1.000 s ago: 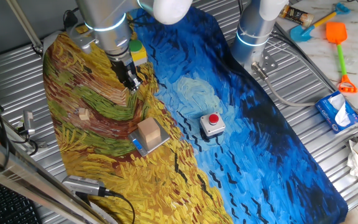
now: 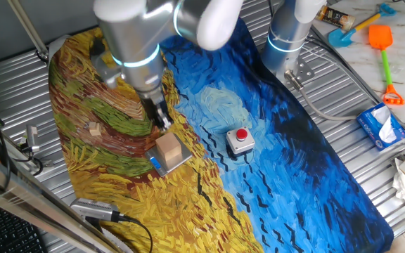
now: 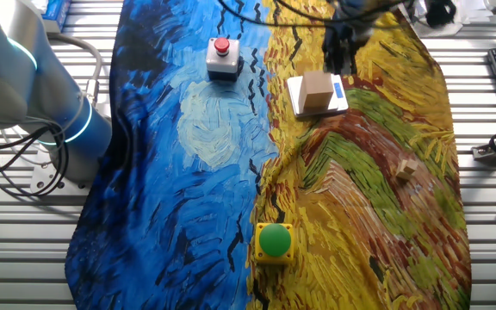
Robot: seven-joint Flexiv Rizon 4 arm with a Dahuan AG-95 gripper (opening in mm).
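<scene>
A wooden block (image 2: 168,148) rests on a small flat scale (image 2: 176,163) with a blue display. In exterior view 2 the same block (image 3: 316,91) covers much of the white scale (image 3: 341,103). My dark gripper (image 2: 163,124) points downward just beyond the block in exterior view 1, seemingly above it and apart from it. The gripper (image 3: 341,53) is blurred in exterior view 2, close behind the block. Whether its fingers are open or shut is not clear in either view. A much smaller wooden piece (image 2: 95,128) lies alone on the cloth.
A red button box (image 2: 240,141) stands on the blue side of the painted cloth. A green button on a yellow box (image 3: 274,243) shows only in exterior view 2. A grey device with a cable (image 2: 95,209) sits by the cloth's edge. Open cloth surrounds the scale.
The arm has moved toward the block and scale, shifting down and right in exterior view 1. It now covers the green button there. Block, scale and red button box stay put.
</scene>
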